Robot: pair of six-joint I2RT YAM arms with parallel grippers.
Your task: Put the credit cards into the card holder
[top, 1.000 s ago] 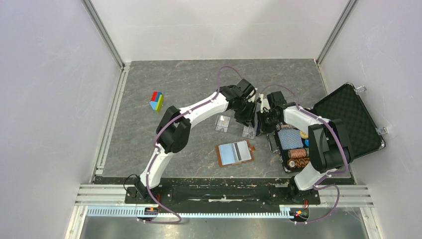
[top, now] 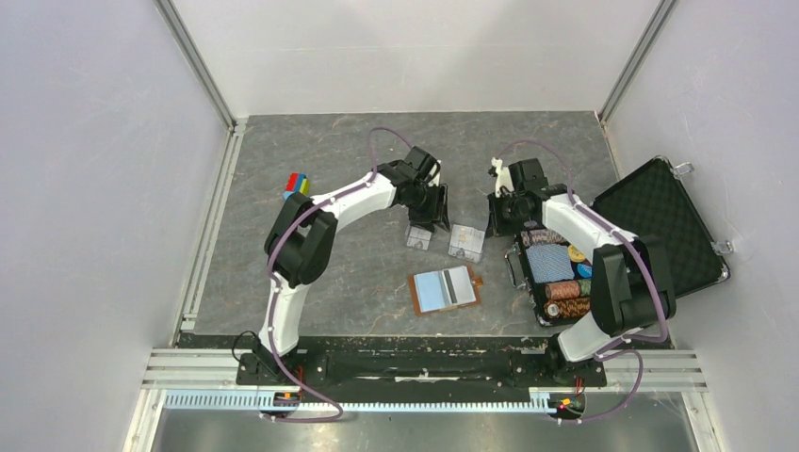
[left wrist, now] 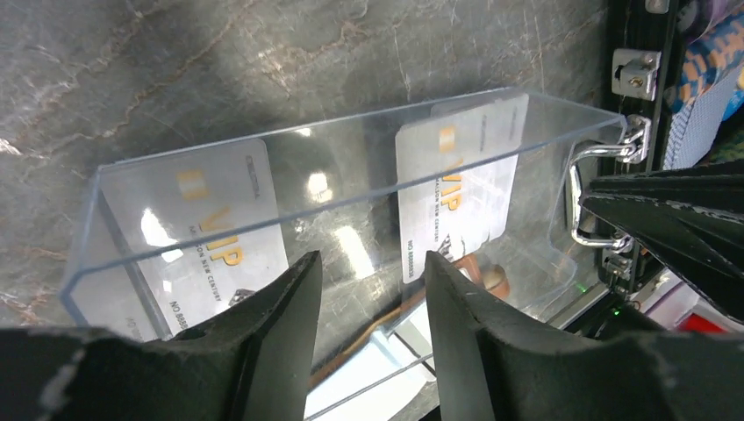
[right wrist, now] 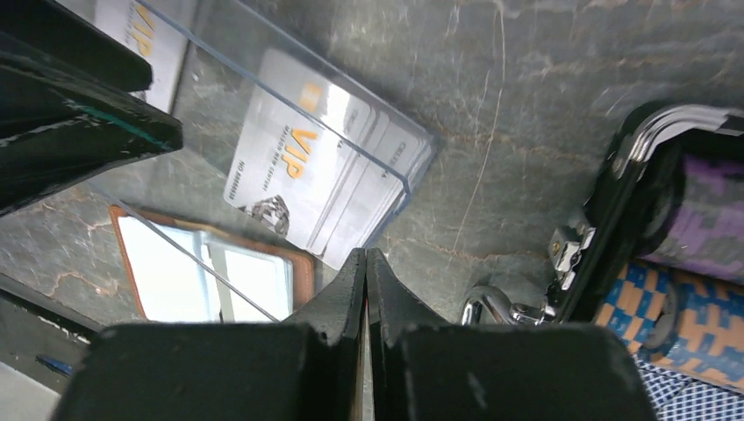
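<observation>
A clear box (left wrist: 307,124) with silver VIP cards stands mid-table. In it, one group of cards (top: 419,239) lies at the left, another group of cards (top: 466,241) at the right. My left gripper (top: 433,224) hangs over the left group; in its wrist view, its fingers (left wrist: 289,307) are apart, with nothing gripped between them. By the box's right end, my right gripper is shut, with no card visible in its tips. A brown open card holder (top: 415,298) with pale pockets lies in front of the box.
An open black case (top: 660,212) of spools and cloth sits at the right, its latch close to my right gripper. Coloured blocks (top: 297,184) stand at the back left. Left of the box the table is free.
My left gripper has moved left, from above the right-hand cards to above the left-hand ones, uncovering the right group. The right gripper has shifted only slightly.
</observation>
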